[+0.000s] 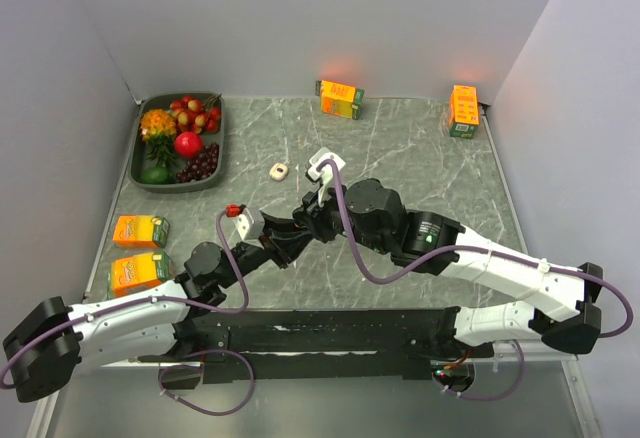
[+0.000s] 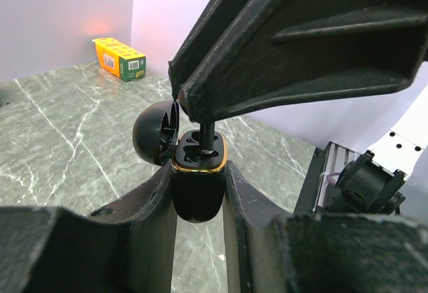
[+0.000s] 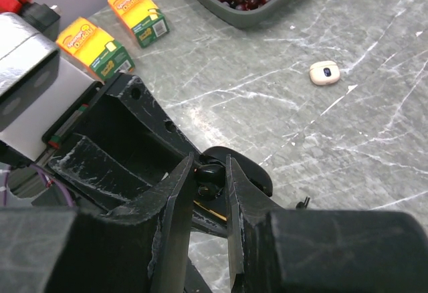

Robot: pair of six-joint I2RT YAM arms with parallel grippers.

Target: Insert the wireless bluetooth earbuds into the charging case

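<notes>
In the left wrist view my left gripper is shut on the black charging case [image 2: 198,192], its lid [image 2: 152,132] standing open. Just above it my right gripper is shut on a dark earbud, whose stem [image 2: 206,137] reaches down into the case's slot. In the right wrist view the earbud [image 3: 209,174] sits between the right fingertips at the case. Both grippers meet near the middle of the top view, where the case is mostly hidden.
A white earbud case [image 1: 279,171] lies on the marble table [image 1: 390,128]. A fruit tray [image 1: 140,173] is at back left; several orange-yellow boxes [image 1: 340,99] stand round the edges. A small dark object [image 3: 302,203] shows beyond the case.
</notes>
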